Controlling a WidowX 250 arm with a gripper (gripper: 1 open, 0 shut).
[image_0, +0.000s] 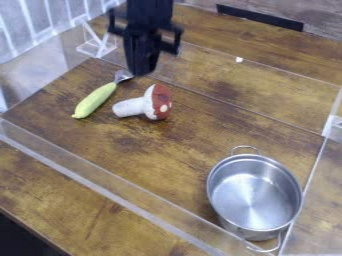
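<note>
My gripper (147, 45) hangs high at the top centre, blurred, above a white mushroom with a red cap (156, 101) whose pale stem points left. A yellow-green corn or banana-like piece (94, 100) lies to its left on the wooden table (147, 165), with a small silver utensil at its upper end, partly hard to make out. Whether the fingers are open or shut is unclear.
A steel pot (254, 195) with two handles stands at the lower right. Clear plastic edges border the work area. The middle and upper right of the table are mostly free.
</note>
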